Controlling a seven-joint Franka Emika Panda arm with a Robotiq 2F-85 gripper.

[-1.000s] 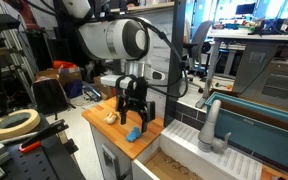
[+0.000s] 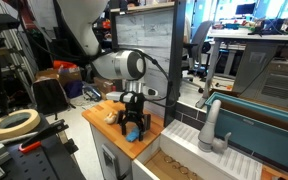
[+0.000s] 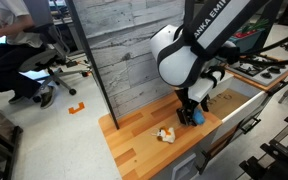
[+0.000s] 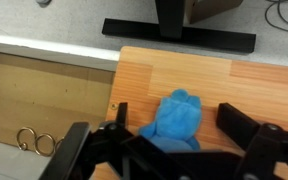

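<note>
A small, soft-looking blue item [image 4: 177,120] lies on the wooden top [image 3: 134,137], close to the edge by the open drawer. My gripper is down around it, its dark fingers [image 4: 246,135] on either side. Gaps show between the item and the fingers in the wrist view, so the fingers stand apart. From exterior view 1, the blue item [image 2: 132,134] is partly covered by the gripper.
A small white-and-tan object [image 3: 165,135] sits on the same wooden top. Beside it is the drawer [image 4: 49,110], with metal rings inside. A grey-white upright object [image 2: 210,125] and a blue-grey bin [image 2: 246,138] stand beyond the drawer.
The arm has come down over the blue item, from above it a second ago to around it now. The item appears to lie in the same place.
</note>
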